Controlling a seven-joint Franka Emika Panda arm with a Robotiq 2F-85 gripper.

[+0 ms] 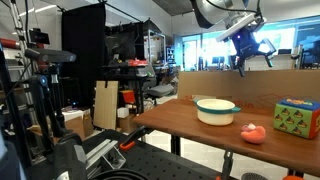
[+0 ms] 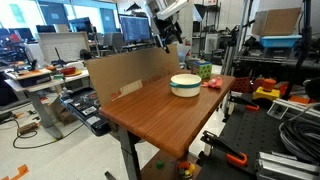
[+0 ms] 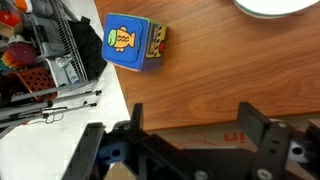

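Observation:
High above the far side of the table, my gripper (image 1: 255, 66) points down with its fingers apart and nothing between them. In the wrist view the two fingers (image 3: 252, 118) stand wide apart at the lower edge, over bare wood. A pale bowl with a dark green band (image 1: 216, 111) sits on the table, cut off at the top right of the wrist view. To its right is a colourful box (image 1: 296, 117), which shows a fish picture on its blue face (image 3: 124, 39). A red-pink object (image 1: 253, 133) lies near the front edge, outside the wrist view.
The wooden table (image 2: 165, 122) has wide free room at the end away from the box. A brown panel (image 2: 120, 80) stands along its far edge. Shelving with clutter (image 3: 62, 50) lies beyond the table's edge.

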